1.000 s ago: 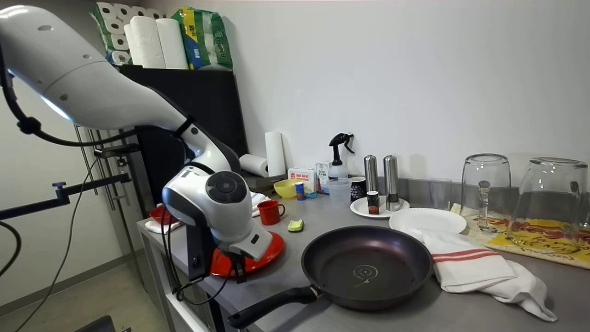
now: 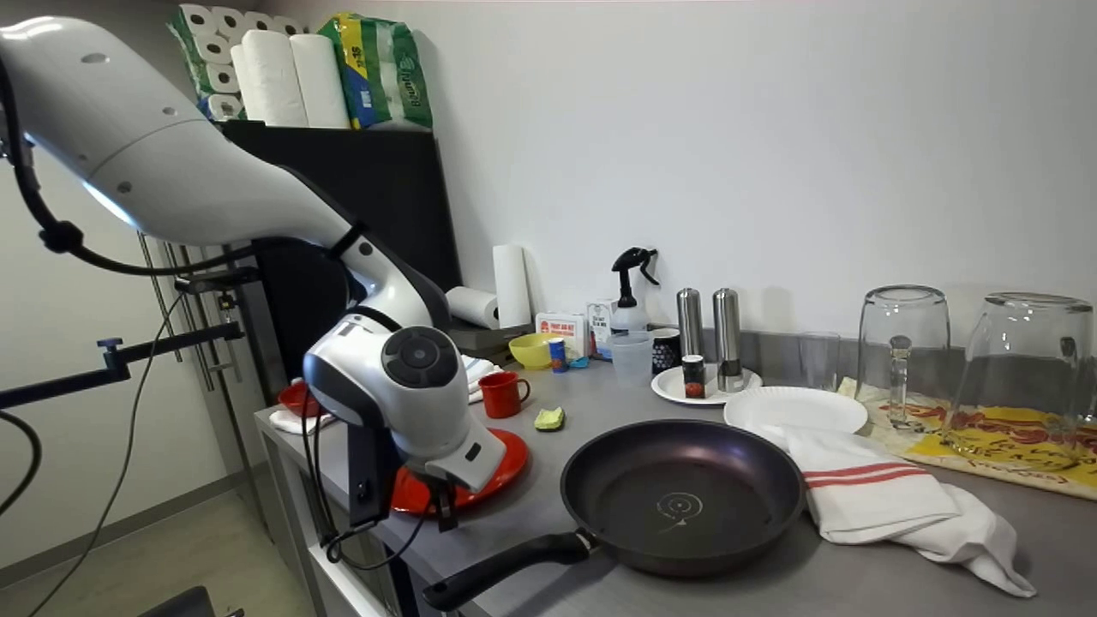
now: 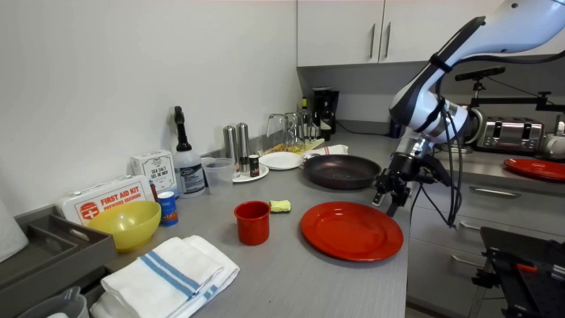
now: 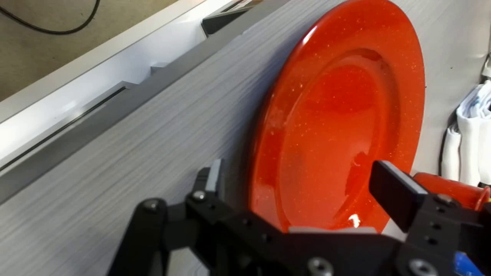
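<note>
The red plate (image 3: 352,231) lies flat on the counter near its front edge. My gripper (image 3: 385,206) hangs low at the plate's far right rim, its fingers apart and nothing held. In the wrist view, one finger (image 4: 214,177) shows over bare counter outside the rim, while the other finger (image 4: 396,193) overlaps the opposite side of the plate (image 4: 340,138). Whether either finger touches the plate cannot be told. In exterior view 1 the arm hides part of the plate (image 2: 506,468).
Close by stand a black frying pan (image 2: 683,504), a red mug (image 3: 252,222) and a yellow-green sponge-like piece (image 3: 280,206). A folded white towel with blue stripes (image 3: 175,275) lies at the front left. Bare counter separates it from the plate.
The arm and wrist have sunk very slightly in exterior view 1. The plate, pan and mug have stayed where they were.
</note>
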